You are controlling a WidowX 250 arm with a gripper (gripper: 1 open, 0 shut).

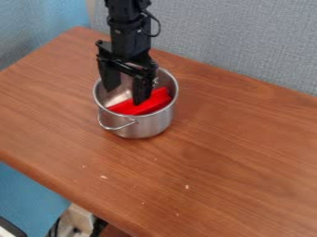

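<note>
A steel pot [146, 124] with a wire handle sits on the wooden table toward the back left. Inside it lies a red object [146, 104], partly hidden by the rim and the gripper. My black gripper [125, 89] is open, its two fingers reaching down into the pot's mouth, one on each side, over the red object. Whether they touch it I cannot tell.
Bare tabletop [223, 176] fills the right and front of the view. A grey padded wall [235, 37] runs behind the table, and the table's left edge drops to a blue area at lower left.
</note>
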